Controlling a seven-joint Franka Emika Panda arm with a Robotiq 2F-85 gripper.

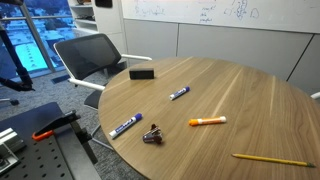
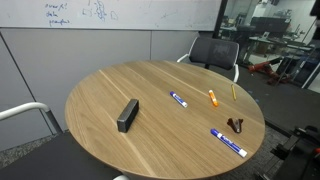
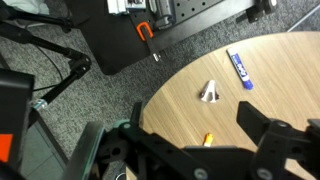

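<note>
On the round wooden table (image 1: 215,100) lie a blue-and-white marker (image 1: 126,125) near the front edge and a second one (image 1: 179,93) farther back. An orange marker (image 1: 208,121) rests right of a small dark metallic clip-like object (image 1: 153,134). A yellow pencil (image 1: 273,159) is at the front right, and a black block (image 1: 142,74) sits at the far left. From the wrist view, my gripper stands open high above the table, its dark fingers (image 3: 125,140) wide apart with nothing between them. The clip and a blue marker show beyond them.
A black robot-side table (image 1: 45,145) with an orange-handled tool (image 1: 43,135) adjoins the wooden table's near left. Office chairs (image 1: 90,55) stand around it, and a whiteboard (image 2: 100,14) is behind. Much of the wooden tabletop is clear.
</note>
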